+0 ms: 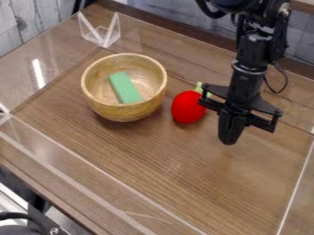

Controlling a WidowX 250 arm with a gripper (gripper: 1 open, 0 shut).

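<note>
The black gripper hangs over the middle right of the wooden table; whether its fingers are apart or closed is hard to tell. A red round object lies just left of it. A small light green item is partly visible behind the red object. A yellow bowl at the upper left holds a green block.
A clear plastic-looking item sits at the back left. The front and left of the table are otherwise bare.
</note>
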